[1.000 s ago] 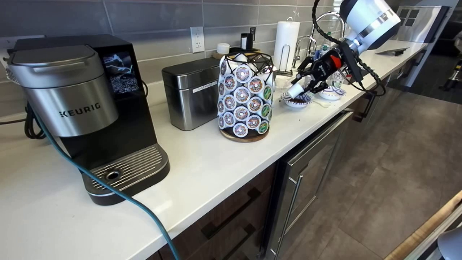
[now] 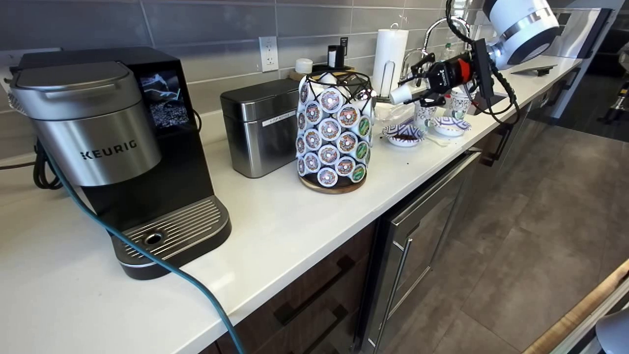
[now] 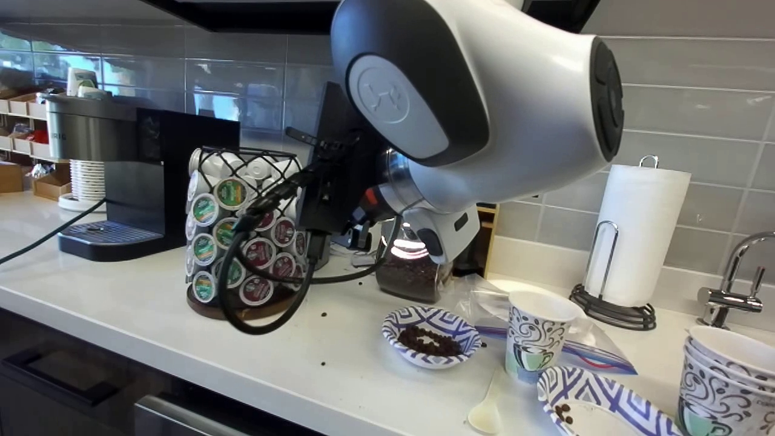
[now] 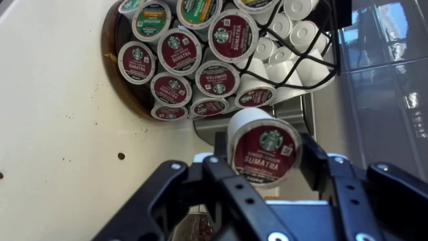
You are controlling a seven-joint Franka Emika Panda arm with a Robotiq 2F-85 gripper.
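Observation:
A Starbucks Sumatra coffee pod [image 4: 264,152], white with a dark red lid, is pinched between the black fingers of my gripper in the wrist view. The pod's lid faces the wrist camera. From exterior view 1, the pod's white side [image 2: 401,95] shows at the tip of my gripper [image 2: 409,88], raised above the counter and right of the pod carousel [image 2: 328,131]. In exterior view 2 the arm hides the fingers and the pod. The coffee maker [image 2: 97,127] stands at the far left, lid down.
A steel bin [image 2: 259,127] stands behind the carousel. Bowls with coffee beans [image 3: 432,336], a paper cup [image 3: 537,334], a white spoon [image 3: 485,413] and a paper towel roll [image 3: 636,232] occupy the right side. A blue cable [image 2: 194,282] crosses the counter's front-left corner. Counter before the carousel is clear.
The gripper has risen with the pod, which was low by the bean bowl in exterior view 1 a second ago. The arm has shifted slightly right and levelled out.

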